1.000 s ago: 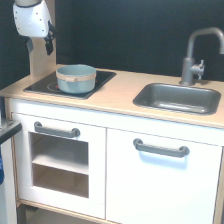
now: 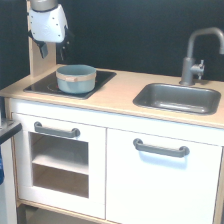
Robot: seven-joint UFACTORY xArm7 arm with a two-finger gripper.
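Observation:
A grey-blue pot (image 2: 77,83) with a brownish rim sits on the black cooktop (image 2: 101,86) at the left of the toy kitchen counter. My gripper (image 2: 53,50), on the white arm (image 2: 47,22), hangs at upper left, above and slightly left of the pot. Its two dark fingers point down and stand apart, with nothing visible between them. A gap shows between the fingertips and the pot.
A grey sink (image 2: 178,98) with a tall faucet (image 2: 193,58) fills the right of the counter. Bare wooden countertop (image 2: 122,93) lies between cooktop and sink. Below are an oven compartment (image 2: 60,155) and a white cabinet door (image 2: 155,185) with a dark handle.
My gripper has moved right and a little toward the pot from the far upper left. The pot has not moved.

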